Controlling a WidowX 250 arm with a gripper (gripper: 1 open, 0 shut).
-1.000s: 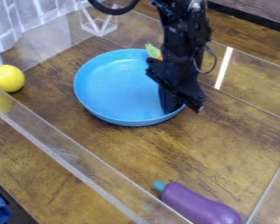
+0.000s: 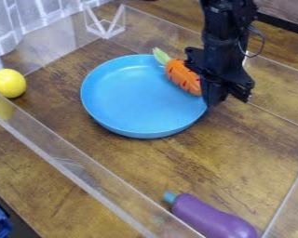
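My black gripper (image 2: 211, 91) is at the right rim of a blue plate (image 2: 139, 98), raised just beside an orange carrot (image 2: 182, 76) with a pale green top, which lies at the plate's upper right. The fingertips are dark against the background; whether anything is between them is hard to see.
A yellow lemon (image 2: 8, 84) sits at the far left. A purple eggplant (image 2: 211, 216) lies at the bottom right. Clear plastic edges frame the wooden surface, and the wood below the plate is bare.
The gripper has moved up and to the right from over the plate's right side, uncovering more of the carrot.
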